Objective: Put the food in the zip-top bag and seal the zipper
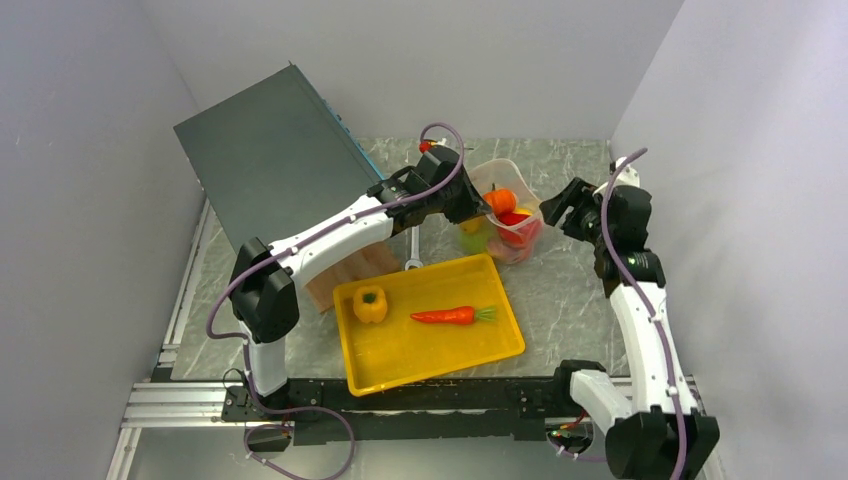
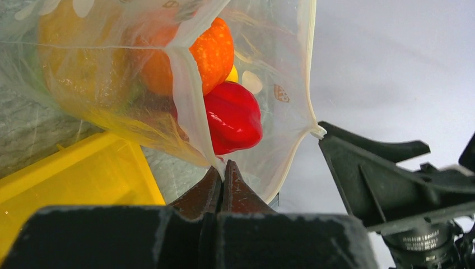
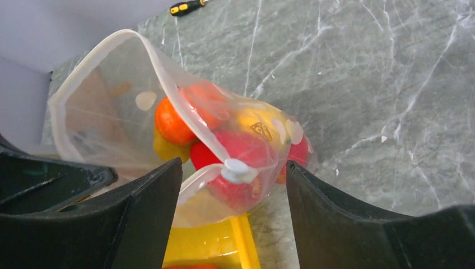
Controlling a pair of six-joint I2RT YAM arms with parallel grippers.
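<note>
The clear zip top bag stands with its mouth wide, holding an orange pumpkin, a red pepper and other yellow and green food. At the bag's near left rim my left gripper is shut, with the thin edge pinched between its fingertips. My right gripper is open at the opposite corner of the mouth. The white corner tab appears between its spread fingers; whether they touch it is hard to tell. A yellow bell pepper and a carrot lie outside the bag.
Those two pieces rest in a yellow tray in front of the bag. A wrench and a large dark panel are to the left. A screwdriver lies behind. Counter right of the tray is clear.
</note>
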